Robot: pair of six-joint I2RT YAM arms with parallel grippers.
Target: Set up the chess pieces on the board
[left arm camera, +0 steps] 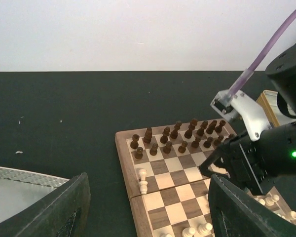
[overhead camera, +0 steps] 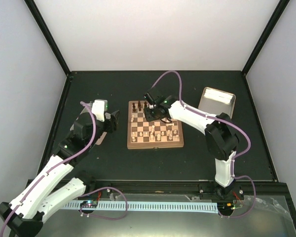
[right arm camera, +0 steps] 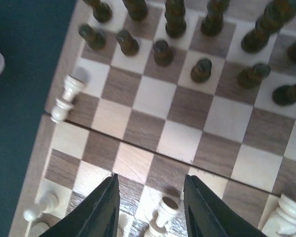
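Observation:
The wooden chessboard (overhead camera: 137, 145) holds dark pieces (left arm camera: 166, 148) in rows along its back and white pieces (left arm camera: 204, 228) toward the front. A white piece (right arm camera: 66, 98) lies on its side at the left edge, and another (right arm camera: 166, 213) sits below my right gripper, which hangs over the middle of the board, fingers apart with nothing visibly held. My left gripper stands open off the board's left side, empty.
An open box (overhead camera: 217, 103) is at the back right. A metal tray (left arm camera: 19, 192) lies left of the board, partly under my left arm. The dark table is otherwise clear around the board.

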